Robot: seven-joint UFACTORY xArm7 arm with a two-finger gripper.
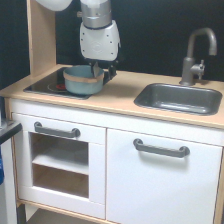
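A blue-grey pot (80,82) with a tan band around its outside rests on the dark stovetop (45,86) at the left of the toy kitchen. My gripper (104,73) points down from a white and grey arm, at the pot's right side. Its dark fingers are close to the rim and overlap it in this view. They are too small and dark for me to see whether they are apart or closed on the rim.
A metal sink (180,98) with a grey faucet (196,58) is set into the right of the wooden counter (125,92). The counter between stove and sink is clear. Below are an open-fronted oven (62,165) and a white cabinet door (160,185).
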